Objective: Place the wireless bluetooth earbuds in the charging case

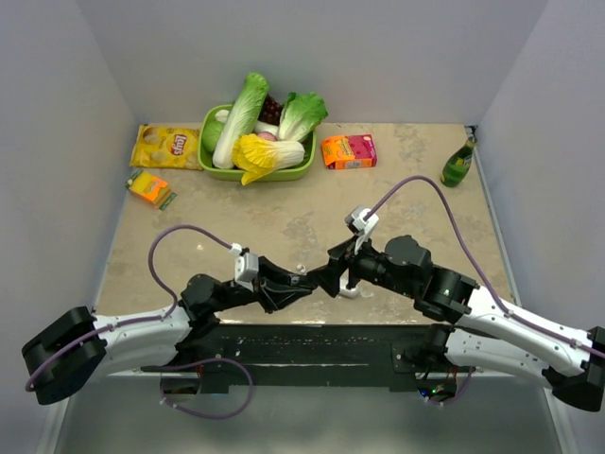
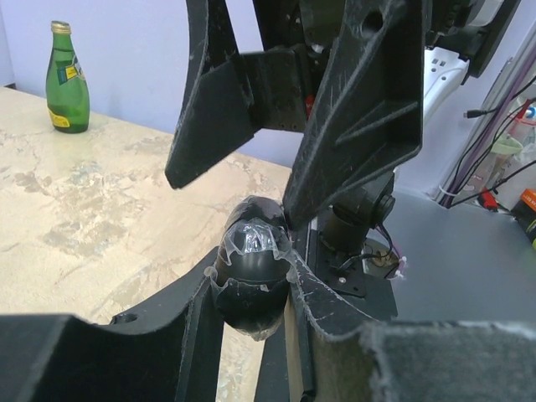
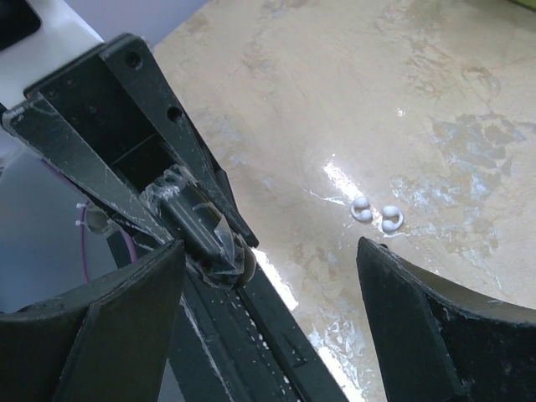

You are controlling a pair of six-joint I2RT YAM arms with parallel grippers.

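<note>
My left gripper is shut on a dark, glossy, rounded piece point(image 2: 254, 266) partly wrapped in clear film, which may be the charging case. This piece point(image 3: 201, 230) also shows in the right wrist view, between the left gripper's fingers point(image 3: 92, 159). Beside and above it, my right gripper stands open, with nothing seen between its fingers. Two small white earbuds, one point(image 3: 361, 209) left of the other point(image 3: 392, 219), lie close together on the table. Both grippers' tips are close together in the top view, hiding the held piece.
Something white point(image 1: 349, 288) is partly hidden under the right hand; I cannot tell what it is. A green vegetable basket point(image 1: 219, 173), chips bag point(image 1: 165, 147), orange boxes point(image 1: 349, 151) and green bottle point(image 1: 458, 164) stand farther back. The middle of the table is clear.
</note>
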